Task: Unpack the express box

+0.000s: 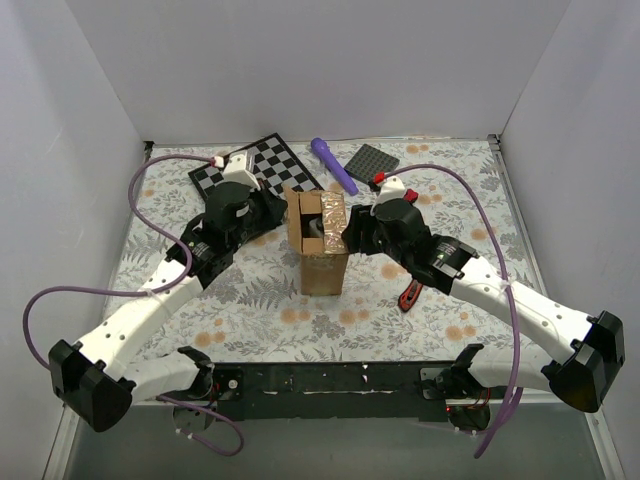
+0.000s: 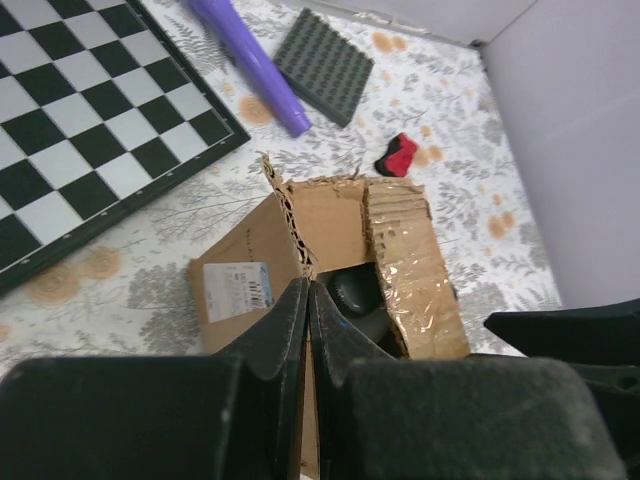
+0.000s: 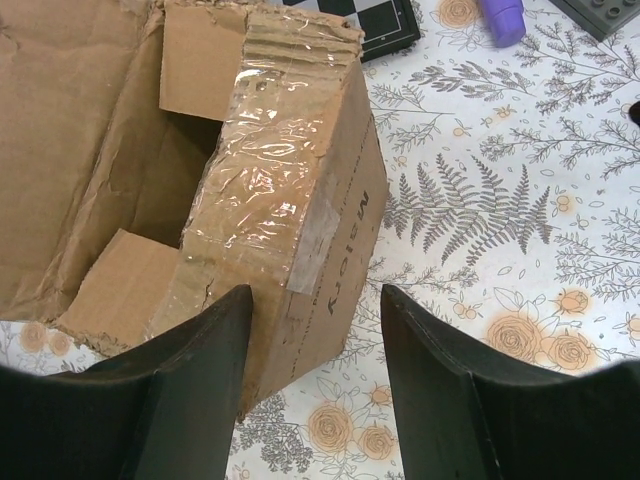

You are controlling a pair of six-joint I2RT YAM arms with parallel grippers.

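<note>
An upright cardboard box (image 1: pixel 322 275) stands mid-table with its top flaps spread. Its left flap (image 1: pixel 293 218) leans outward, and the taped right flap (image 1: pixel 334 222) leans in over the opening. Dark, rounded contents (image 2: pixel 355 290) show inside. My left gripper is shut at the left flap's torn edge; whether cardboard is pinched between the tips cannot be seen. Beside the box's right side, my right gripper stands open, its fingers apart, with the taped flap and the box's printed side reaching behind the gap.
A checkered board (image 1: pixel 270 165), a purple microphone-like object (image 1: pixel 333 165) and a grey studded plate (image 1: pixel 371 161) lie behind the box. A red-and-black tool (image 1: pixel 410 295) rests at right. The front of the table is clear.
</note>
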